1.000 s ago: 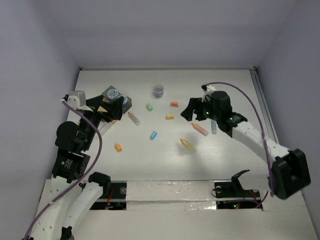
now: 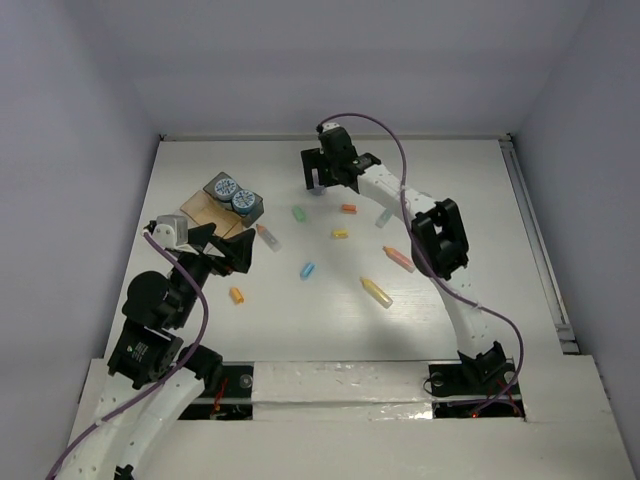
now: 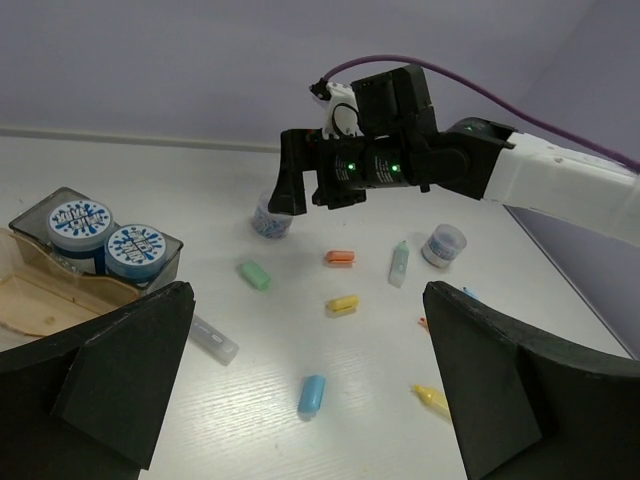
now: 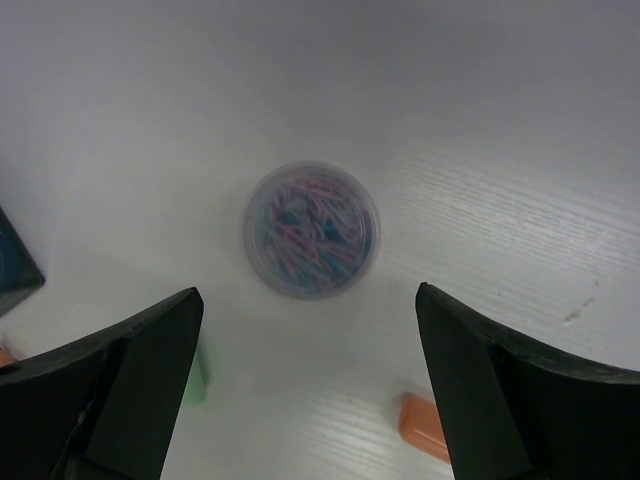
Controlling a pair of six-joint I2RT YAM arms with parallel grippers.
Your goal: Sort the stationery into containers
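Observation:
Two blue-and-white round tubs (image 3: 80, 220) sit side by side in a dark grey container (image 3: 170, 264) at the back left. My left gripper is open and empty, in front of that container and to its right. Over a clear round tub of coloured clips (image 4: 310, 230) hangs my right gripper (image 2: 318, 186), its fingers apart and nothing held. That tub is mostly hidden by the gripper in the top view. Loose on the table are a green piece (image 3: 255, 275), an orange one (image 3: 340, 257), a yellow one (image 3: 342, 304) and a blue one (image 3: 311, 395).
A tan open box (image 2: 205, 210) adjoins the grey container. Several pens lie about, among them a grey one (image 3: 213, 340), a salmon one (image 2: 399, 259) and a yellow one (image 2: 376, 292). Another clear tub (image 3: 443, 245) stands farther right. The table's front middle is clear.
My right gripper has swung left and back to above the clip tub. The left gripper has drawn away from the containers toward the front; both tubs stay in the grey one.

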